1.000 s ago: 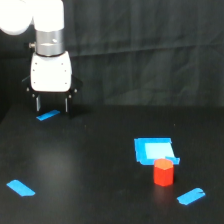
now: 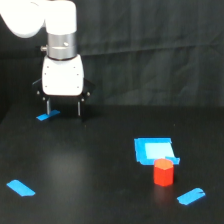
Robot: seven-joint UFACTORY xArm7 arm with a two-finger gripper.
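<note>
My white gripper (image 2: pixel 63 102) hangs at the upper left above the black table, its dark fingers apart with nothing seen between them. A red hexagonal block (image 2: pixel 163 172) sits at the right, just in front of a blue square (image 2: pixel 142 150) with a pale centre.
Blue strips lie on the table (image 2: pixel 100 190): one (image 2: pixel 21 187) at the front left, one (image 2: pixel 191 196) at the front right, another (image 2: pixel 45 116) behind, near the gripper. The middle of the table is clear. A dark curtain hangs at the back.
The arm and gripper have shifted a little to the right. The block and blue pieces look unchanged.
</note>
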